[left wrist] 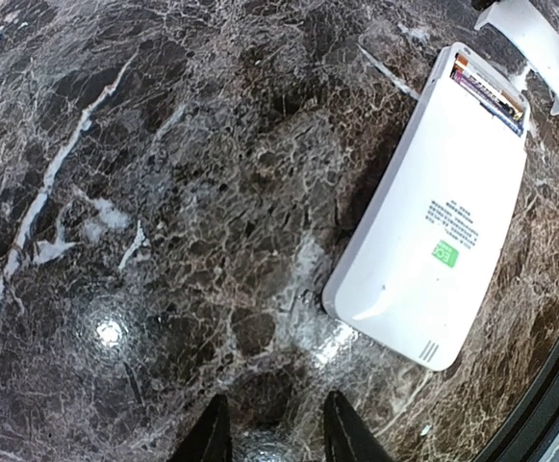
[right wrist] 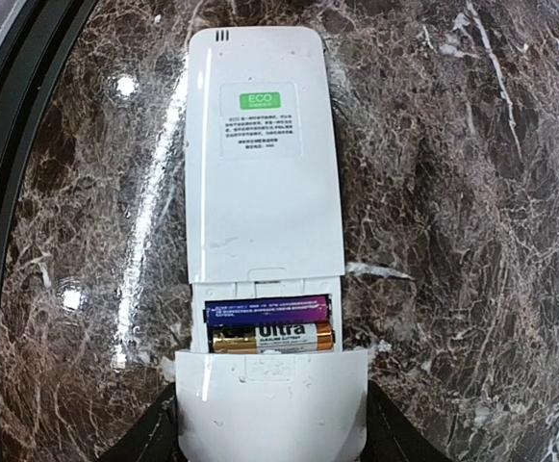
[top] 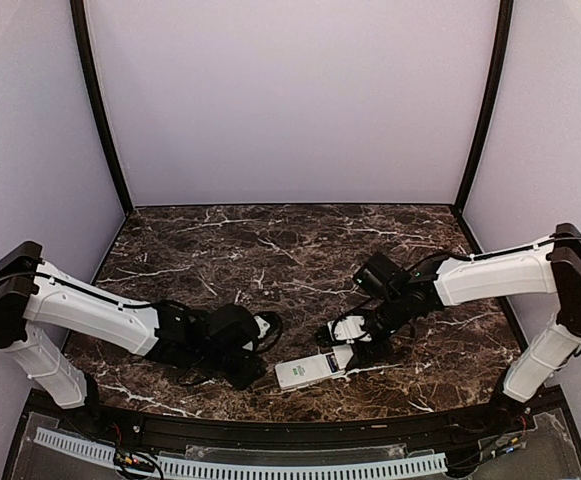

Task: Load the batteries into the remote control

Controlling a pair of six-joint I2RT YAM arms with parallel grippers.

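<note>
The white remote control (right wrist: 265, 207) lies back side up on the table, its battery compartment uncovered. Two batteries lie side by side in that compartment: a purple battery (right wrist: 267, 311) and a gold and white battery (right wrist: 271, 338). My right gripper is shut on the white battery cover (right wrist: 271, 399), which it holds just off the remote's open end, hiding part of it. In the left wrist view the cover (left wrist: 534, 43) is apart from the remote. Left of the remote, my left gripper is part open over bare table, nothing between its fingers.
Dark marbled tabletop (top: 270, 235) lies clear behind both arms. Along the front runs a black frame edge (top: 290, 432), close to the remote's near side.
</note>
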